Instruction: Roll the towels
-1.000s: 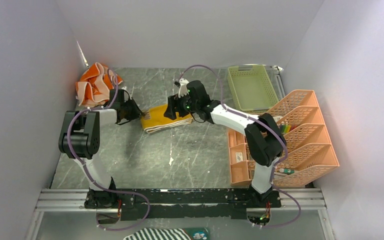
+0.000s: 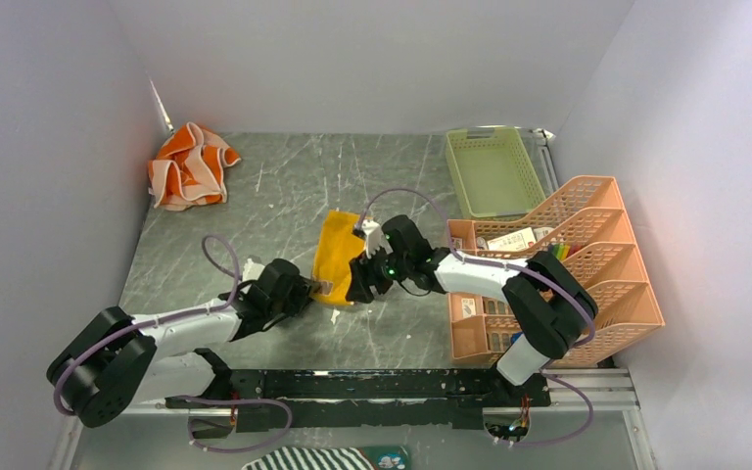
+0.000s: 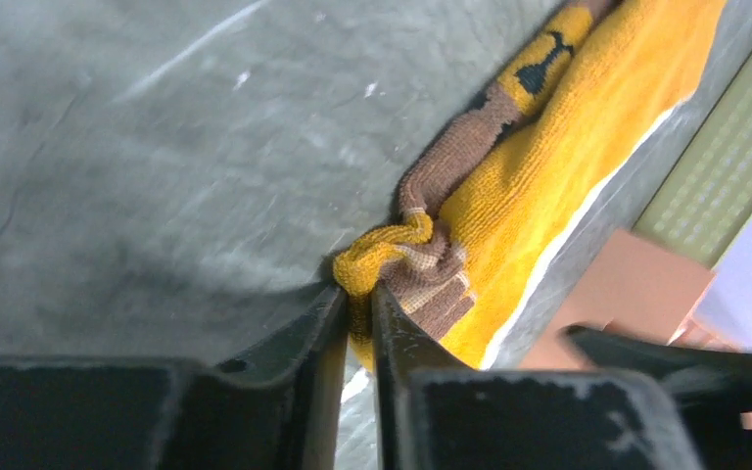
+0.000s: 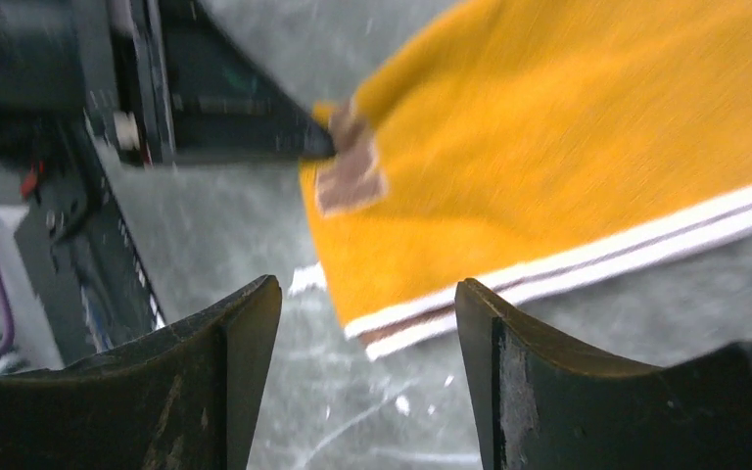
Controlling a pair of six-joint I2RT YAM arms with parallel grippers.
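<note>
A yellow towel [image 2: 335, 245] with white edge stripes and brown patches lies folded lengthwise on the grey surface. My left gripper grips its bunched near corner, yellow cloth between the fingertips. My right gripper hangs over the striped end of the towel [image 4: 548, 176], fingers apart, nothing held between them. An orange-and-white towel [image 2: 191, 166] lies crumpled at the back left, clear of both grippers.
A green basket [image 2: 490, 171] stands at the back right, with a salmon organizer [image 2: 622, 313] in front of it, beneath part of my right arm. The surface between the orange towel and the left arm is clear.
My left gripper has moved toward the front and right, swinging the yellow towel's near end with it so the towel now runs front to back. My right gripper has moved toward the front.
</note>
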